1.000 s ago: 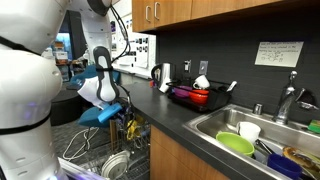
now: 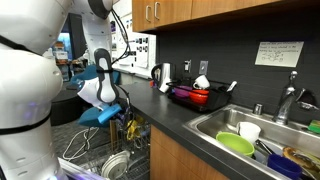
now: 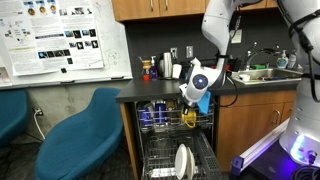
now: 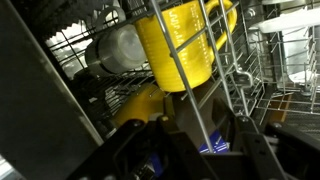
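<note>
A yellow mug [image 4: 178,48] sits in the dishwasher's wire rack [image 4: 262,52], its handle toward the upper right in the wrist view. Left of it rests a frosted, see-through cup [image 4: 118,48]. A darker yellow item [image 4: 142,104] lies lower, partly hidden. At the bottom of that view my gripper has its dark fingers apart, with a rack wire crossing the gap and the mug beyond them. In exterior view 2 my arm reaches down to the rack, where yellow [image 3: 189,118] shows close by the hand.
White plates [image 3: 184,162] stand in the lower rack. The counter edge [image 2: 185,125] runs close beside my arm. A sink [image 2: 250,125] holds a green bowl [image 2: 233,143]. A blue chair [image 3: 85,135] stands left of the dishwasher.
My arm has shifted only very slightly around the rack. The dishes and the counter look the same.
</note>
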